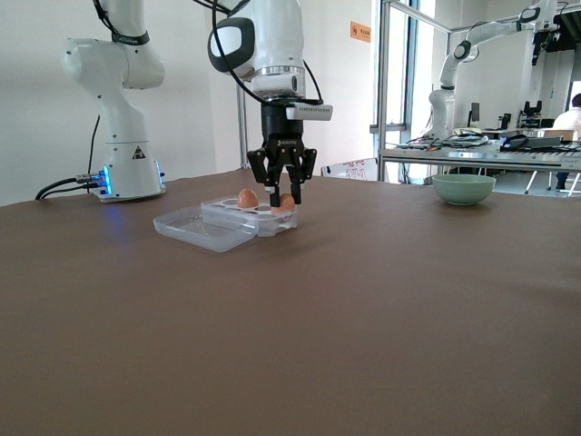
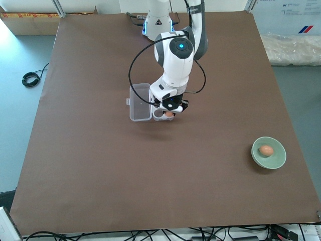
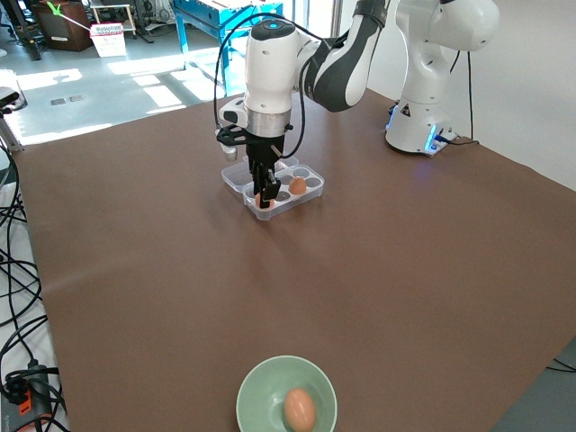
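Note:
My gripper (image 1: 284, 191) points down into the clear plastic egg box (image 3: 308, 192), whose empty lid (image 1: 195, 233) lies open beside it. Its fingers are around an egg (image 1: 286, 205) at the box's near end; whether they grip it is unclear. Another egg (image 3: 298, 185) sits in a cup beside it. A green bowl (image 2: 268, 159) holds one egg (image 2: 266, 150), at the table's right in the left camera view and at the bottom in the right camera view.
The brown table (image 2: 140, 175) is otherwise clear around the box and bowl. The white arm's base (image 1: 132, 177) stands behind the box; cables (image 2: 60, 236) run along the table's edge.

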